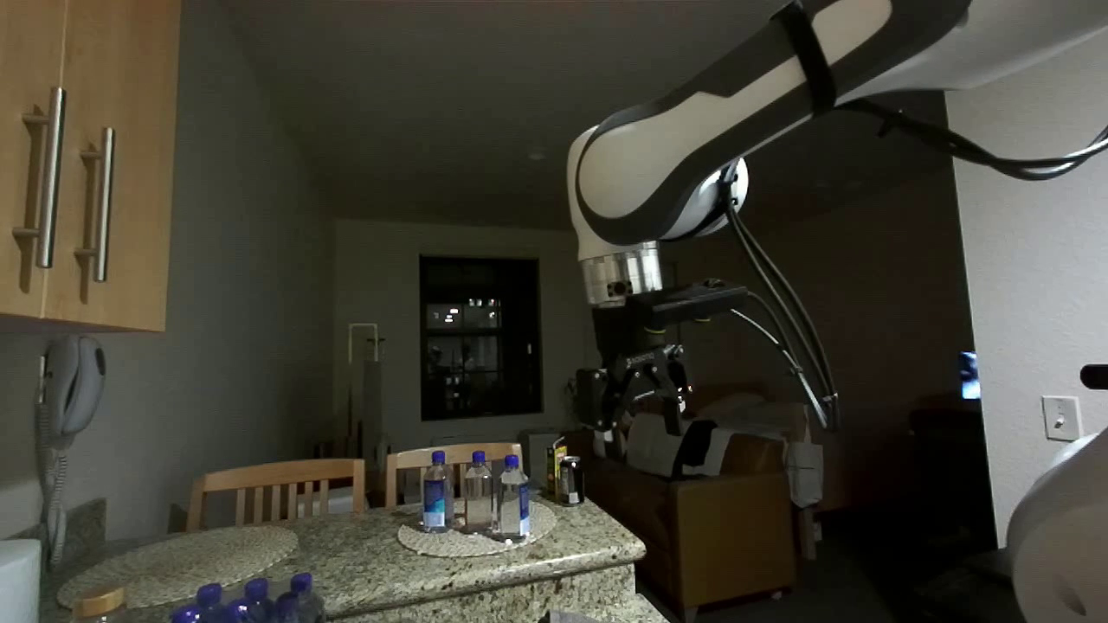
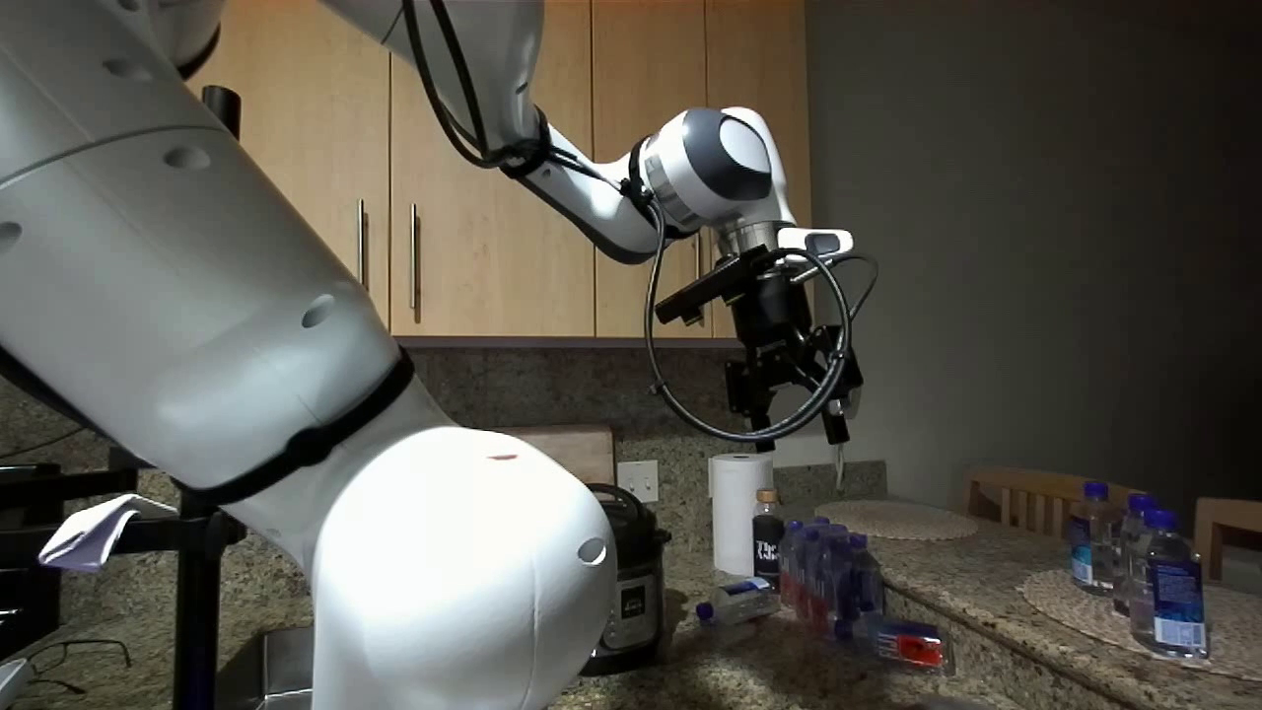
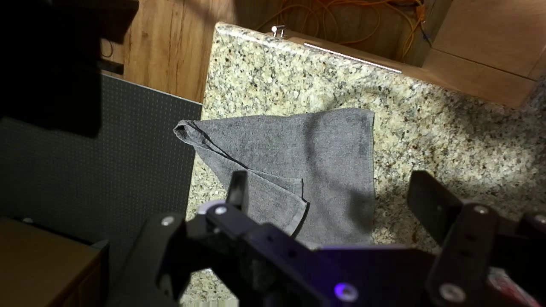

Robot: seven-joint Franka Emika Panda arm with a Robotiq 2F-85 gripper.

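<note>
My gripper is open, its two fingers wide apart with nothing between them. In the wrist view a grey towel (image 3: pixel 338 153) lies below it on the granite counter (image 3: pixel 256 76). The towel's left part is folded over, and one corner pokes past the counter's left edge. Part of its lower side is hidden behind the gripper. From the first exterior view, the gripper (image 1: pixel 644 420) hangs in the air, higher than the bottles; the second exterior view shows the gripper (image 2: pixel 801 438) pointing down too.
Water bottles (image 1: pixel 478 493) stand on a woven mat beside a dark can (image 1: pixel 571 481). More bottles (image 2: pixel 828 580) crowd the lower counter, with a bottle on its side (image 2: pixel 739 602) near a paper towel roll (image 2: pixel 739 509). A pressure cooker (image 2: pixel 630 580) is by the arm.
</note>
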